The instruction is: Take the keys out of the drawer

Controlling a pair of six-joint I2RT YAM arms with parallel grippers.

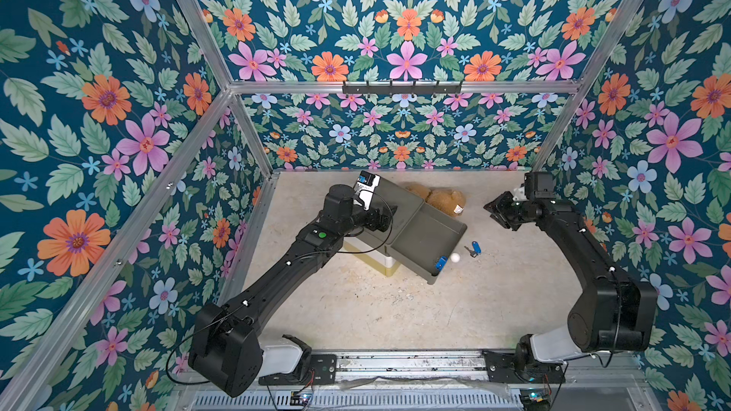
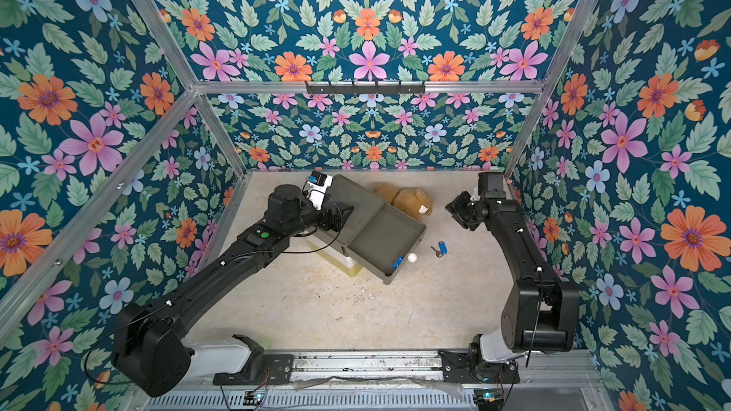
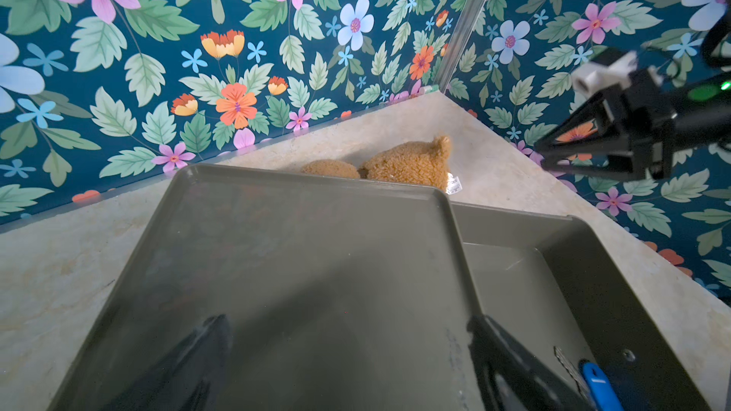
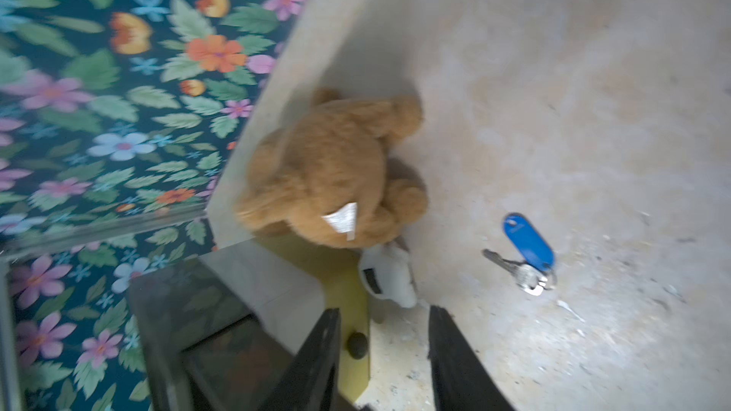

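Observation:
The grey drawer [image 1: 430,237] stands pulled out of its cabinet. In its front corner lies a set of keys with a blue tag [image 3: 600,386]. A second set of keys with a blue tag [image 4: 527,242] rests on the table to the right of the drawer. My left gripper is over the cabinet's grey top [image 3: 304,258], its fingers wide apart with nothing between them. To the far right, behind the loose keys, my right gripper [image 1: 493,213] hangs above the table. Its fingers [image 4: 326,354] stand apart and empty.
A brown teddy bear [image 4: 327,167] lies behind the drawer, against its side. A small white knob [image 1: 455,257] shows on the drawer's front face. Open table surrounds the loose keys and spreads across the front.

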